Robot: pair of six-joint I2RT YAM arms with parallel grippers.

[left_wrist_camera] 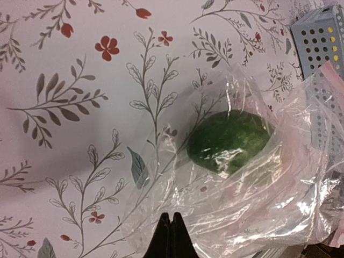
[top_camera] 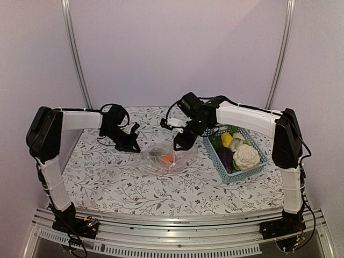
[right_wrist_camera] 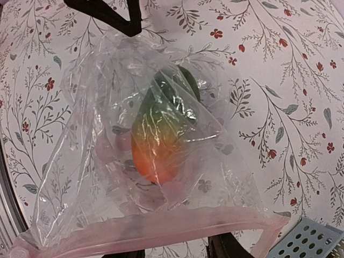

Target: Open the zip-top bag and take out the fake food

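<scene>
A clear zip top bag (top_camera: 152, 167) with a pink strip along its mouth (right_wrist_camera: 161, 228) lies on the table between my grippers. Inside it rests a green-to-orange fake fruit (right_wrist_camera: 158, 142), its green end (left_wrist_camera: 231, 141) facing my left gripper. That gripper is shut at the bag's closed end; whether film is pinched in its tips cannot be made out. At the mouth side, my right gripper stands part open, its fingers (right_wrist_camera: 226, 245) apart beyond the pink strip and partly hidden by it. The fruit is not between them.
To the right stands a blue perforated basket (top_camera: 219, 165) holding a cauliflower (top_camera: 246, 157), an eggplant (top_camera: 226, 159) and other fake food. Bare patterned tabletop (top_camera: 145, 196) lies in front of the bag and behind it.
</scene>
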